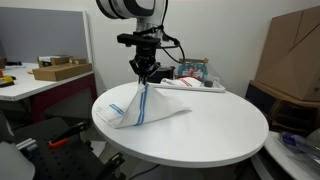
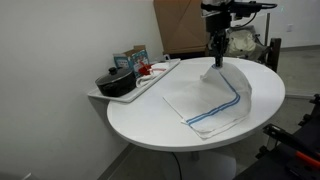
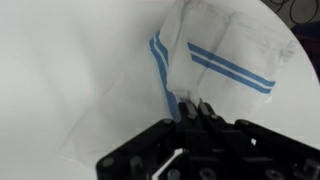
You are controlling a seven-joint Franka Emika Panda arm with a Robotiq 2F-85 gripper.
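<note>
A white towel with blue stripes (image 1: 152, 106) lies over the left part of the round white table, one fold of it drawn up into a peak. At the top of that peak my gripper (image 1: 142, 80) is shut on the cloth, above the tabletop. Exterior view 2 shows the raised fold (image 2: 228, 80) hanging from the fingers, while the rest of the towel spreads flat toward the near edge. From the wrist, the striped cloth (image 3: 230, 68) runs up to the closed fingertips (image 3: 188, 110).
A tray (image 2: 130, 92) at the table's far side carries a black pot (image 2: 115, 79), a box and a cloth or similar item. Cardboard boxes (image 1: 62, 70) stand on a side surface at left. The table's right half is clear.
</note>
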